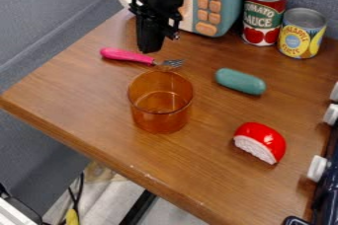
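Observation:
My black gripper hangs near the top centre, just above a pink-handled fork lying on the wooden table; whether its fingers are open or shut is hard to tell. An amber plastic cup stands in front of the fork. A teal oblong object lies to the right, and a red-and-white object lies at front right.
A toy microwave and two cans, tomato and yellow, stand at the back. A dark appliance with white knobs is at the right edge. The left tabletop is clear.

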